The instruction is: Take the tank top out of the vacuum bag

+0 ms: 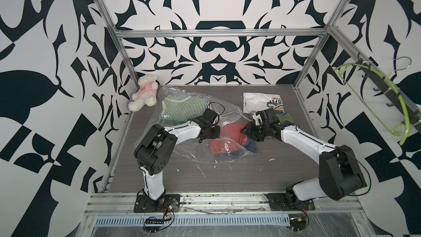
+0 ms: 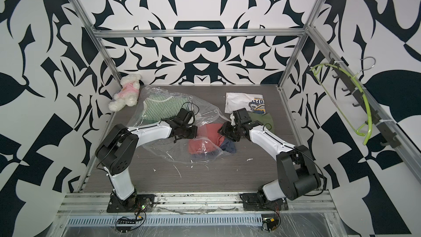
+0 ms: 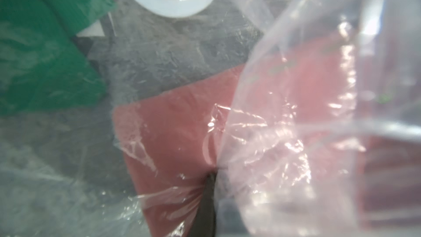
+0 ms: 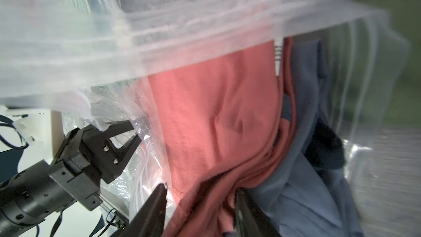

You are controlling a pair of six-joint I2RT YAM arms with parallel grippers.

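A clear vacuum bag (image 1: 193, 151) lies across the table, holding a folded red garment (image 1: 230, 138) and, toward its left, a green striped garment (image 1: 186, 107). Dark blue cloth (image 4: 298, 184) shows beside the red one near the bag's open mouth. Which garment is a tank top, I cannot tell. My left gripper (image 1: 214, 132) is shut on the bag's film over the red garment; creases spread from its fingertip (image 3: 207, 206). At the bag's mouth, my right gripper is part open, its fingers on either side of a raised red fold.
A folded white printed shirt (image 1: 263, 103) and olive cloth (image 2: 261, 120) lie at the back right. A white teddy bear (image 1: 145, 92) sits at the back left. A green hanger (image 1: 399, 101) hangs on the right wall. The table's front is mostly clear.
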